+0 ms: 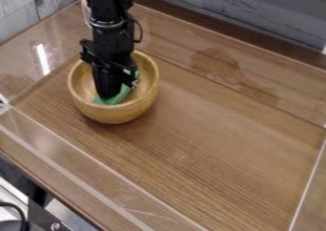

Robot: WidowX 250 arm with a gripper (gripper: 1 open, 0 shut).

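A yellow-tan bowl (137, 107) sits on the wooden table at the left. A green object (109, 98) lies inside it, partly hidden by the gripper. My black gripper (117, 90) reaches down into the bowl from above, its tip over the green object. It looks shut; whether anything is between its fingers is hidden.
The wooden table (230, 149) is clear to the right and in front of the bowl. Its edge runs along the lower left, with dark cables beyond it. A raised wooden edge is at the top right.
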